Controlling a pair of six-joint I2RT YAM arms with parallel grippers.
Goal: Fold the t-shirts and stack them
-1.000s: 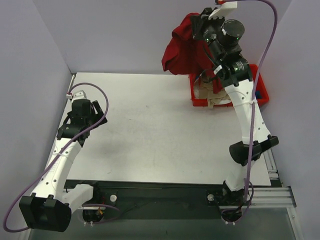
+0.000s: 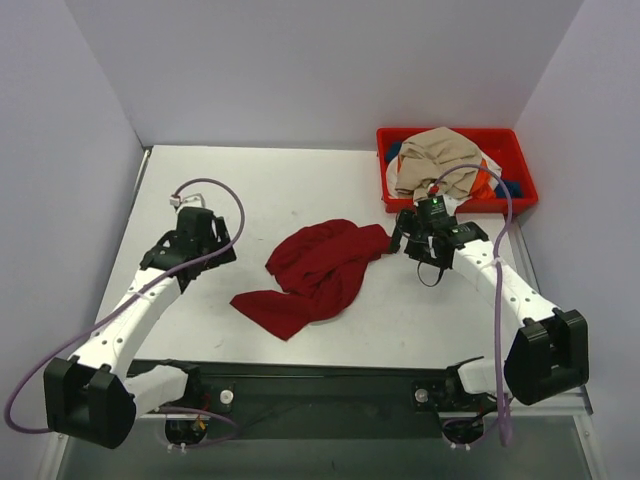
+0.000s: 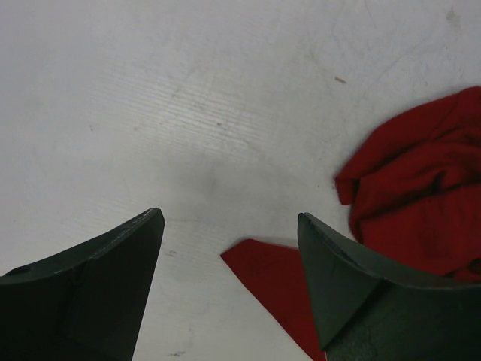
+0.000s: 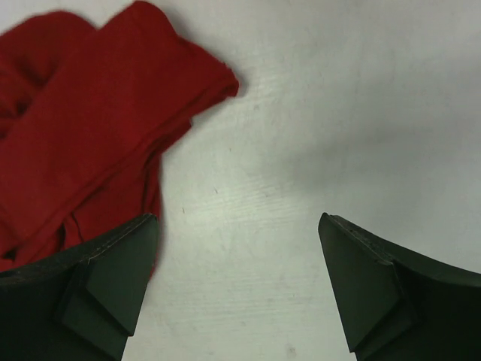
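Observation:
A dark red T-shirt (image 2: 320, 270) lies crumpled on the middle of the white table, one flap reaching toward the front left. My left gripper (image 2: 210, 245) is open above the table to the left of the shirt; its wrist view shows bare table and the shirt's left edges (image 3: 406, 188). My right gripper (image 2: 415, 240) is open just right of the shirt, with nothing held; in its wrist view the shirt (image 4: 90, 120) fills the upper left.
A red bin (image 2: 522, 160) at the back right holds tan, white, orange and blue cloths. The table's left and front right areas are clear, and grey walls surround it.
The red shirt, earlier hanging from my raised right gripper over the bin, now lies on the table. The right gripper has let go and come down; the left has shifted slightly right.

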